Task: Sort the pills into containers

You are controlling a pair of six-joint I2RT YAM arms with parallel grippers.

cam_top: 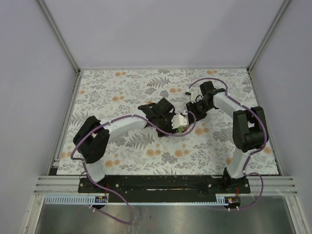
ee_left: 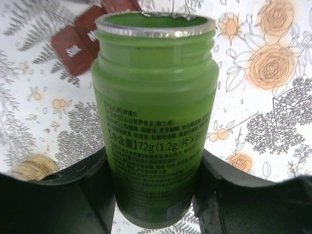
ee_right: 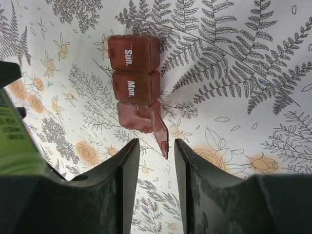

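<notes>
My left gripper is shut around the body of a green bottle (ee_left: 156,87). The bottle's mouth is uncapped, and its printed label faces the left wrist camera. A brown pill box (ee_right: 135,87) lies on the patterned cloth, with the lids marked Sun. and Mon. closed. Its third compartment (ee_right: 134,117) has its lid (ee_right: 160,134) standing up. My right gripper is open, its fingertips on either side of the lid's end in the right wrist view; contact is not clear. No pills can be made out.
A yellowish round object (ee_left: 34,167) sits beside the left gripper, partly hidden by it. The green bottle's body also fills the left edge of the right wrist view. Patterned cloth (cam_top: 107,87) is clear on the far left.
</notes>
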